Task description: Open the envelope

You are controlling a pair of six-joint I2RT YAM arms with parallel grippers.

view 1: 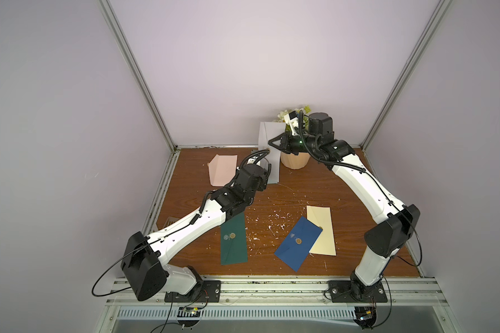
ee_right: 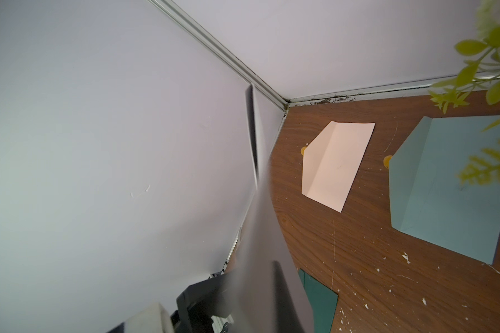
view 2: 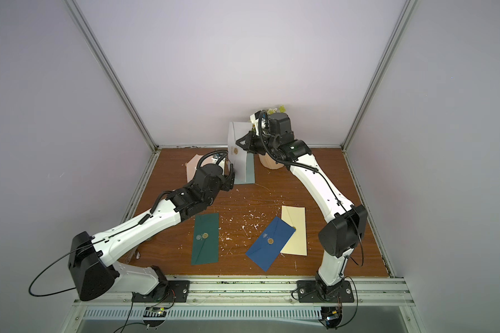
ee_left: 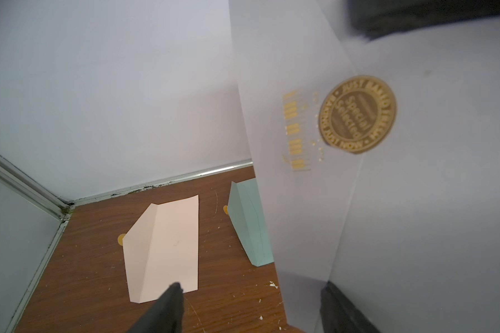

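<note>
A white envelope (view 1: 271,131) is held up above the back of the table, its flap side with a round gold seal (ee_left: 357,114) facing my left arm. My right gripper (view 1: 278,143) is shut on its right-hand part; in the right wrist view the envelope (ee_right: 261,233) shows nearly edge-on, with a thin dark gap near its far end. My left gripper stands partly open low at the envelope's left edge, fingers apart. Its right finger overlaps the flap's slanted edge below the seal; whether it is under the flap I cannot tell.
Opened pink (view 1: 223,169) and light blue (ee_right: 455,188) envelopes lie at the back, near a flower pot (view 1: 295,161). Dark green (view 1: 234,239), blue (view 1: 298,245) and cream (view 1: 328,233) envelopes rest near the front. Paper scraps dot the middle of the table.
</note>
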